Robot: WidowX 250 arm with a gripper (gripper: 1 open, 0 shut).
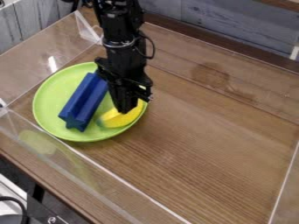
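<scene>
A green plate (52, 109) sits at the left of the wooden table, holding a long blue block (83, 99) on its left half and a yellow object (114, 118) on its right. The black gripper (124, 103) reaches down from the top over the plate, its tip low at the yellow object, partly covering it. It looks shut; whether anything is between its fingers is hidden.
The wooden tabletop (211, 140) is clear to the right of the plate. A grey wall or rim runs along the back, and a clear edge lines the left. A black cable lies at the bottom left.
</scene>
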